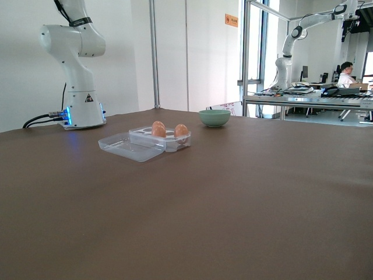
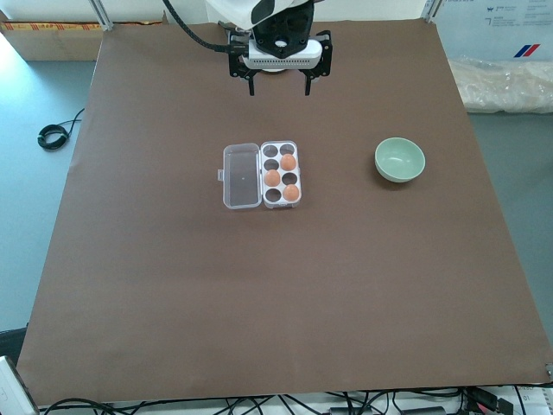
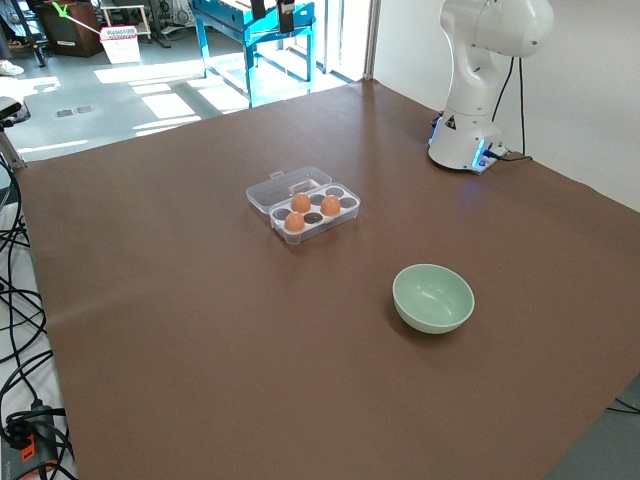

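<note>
My gripper [image 2: 280, 85] hangs at the back of the table in the left view, its two black fingers apart with nothing between them, well behind a clear plastic egg carton [image 2: 281, 197]. The carton's lid [image 2: 241, 177] lies folded open, and three brown eggs [image 3: 330, 206] sit among its pockets, the others empty. A pale green bowl [image 2: 399, 159] stands apart from the carton, to its right in the left view and nearer the camera in the right view [image 3: 433, 298]. In the top view the arm's white base [image 1: 81, 105] and upper links show clearly at the back left.
The brown tabletop [image 2: 285, 294] is otherwise bare, with wide free room around carton and bowl. Cables [image 3: 20, 330] run along one edge outside the top.
</note>
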